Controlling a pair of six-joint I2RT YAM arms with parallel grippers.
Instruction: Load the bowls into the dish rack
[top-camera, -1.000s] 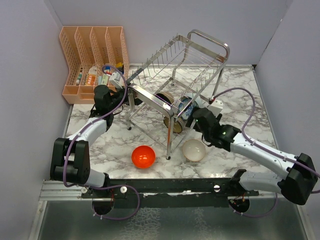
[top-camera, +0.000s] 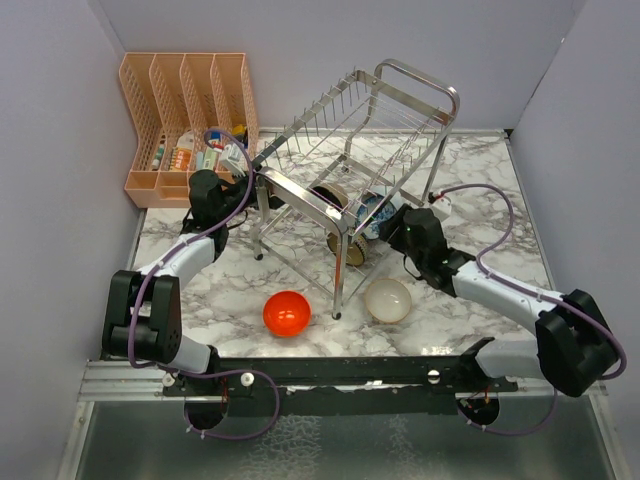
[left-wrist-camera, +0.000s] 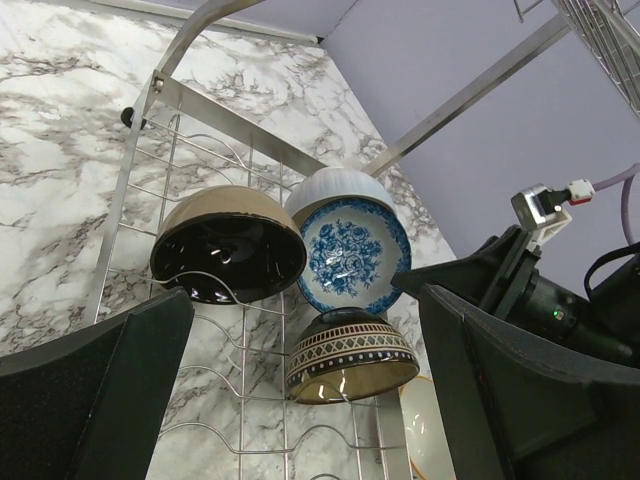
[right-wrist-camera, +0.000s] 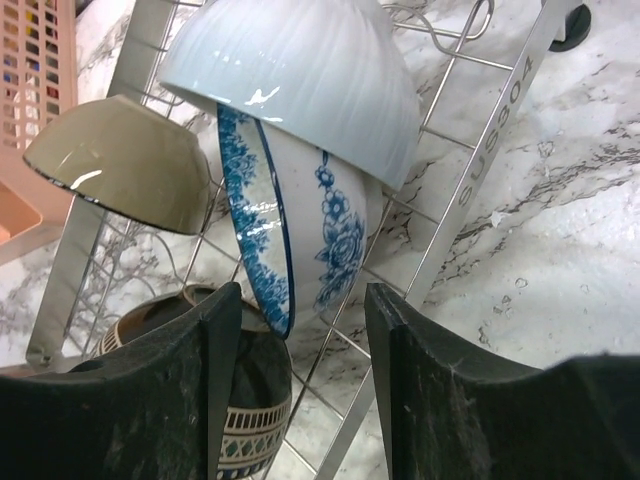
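Note:
On the rack's lower tier sit a black-and-tan bowl (left-wrist-camera: 227, 260), a blue floral bowl (left-wrist-camera: 342, 255), a white bowl (right-wrist-camera: 290, 70) and a patterned bowl (left-wrist-camera: 352, 365). A red bowl (top-camera: 286, 314) and a cream bowl (top-camera: 387, 300) lie on the counter in front of the rack (top-camera: 340, 280). My left gripper (top-camera: 250, 194) is open at the rack's left, nothing between its fingers. My right gripper is open at the rack's right side, its fingertips at the lower edge of the blue floral bowl.
An orange compartment organiser (top-camera: 150, 120) holding small items stands at the back left. Marble counter (top-camera: 480, 160) is clear behind and right of the rack. Grey walls close in both sides.
My right gripper and arm have shifted toward the back, up to the blue floral bowl in the rack. The left arm has not moved.

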